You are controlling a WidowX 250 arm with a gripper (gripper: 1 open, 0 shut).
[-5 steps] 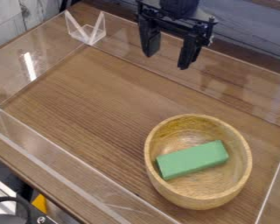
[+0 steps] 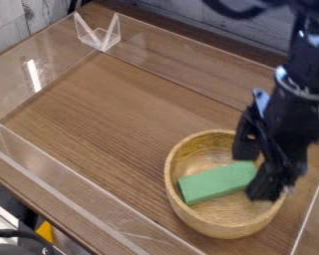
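Note:
My black gripper (image 2: pixel 265 167) hangs low over a round tan bowl (image 2: pixel 189 214) on the right of the camera view, its black fingers spread open over the bowl's back and right part. A green rectangular block (image 2: pixel 213 183) lies tilted inside the bowl, just left of and below the fingers. The gripper hides the right part of the bowl.
The wooden tabletop (image 2: pixel 109 120) is clear across the left and middle. A clear plastic object (image 2: pixel 99 32) stands at the back left corner. Cables lie off the table's lower left edge.
My gripper has come down and toward the front from the back of the table to over the bowl, growing much larger in view. The bowl and block look unmoved.

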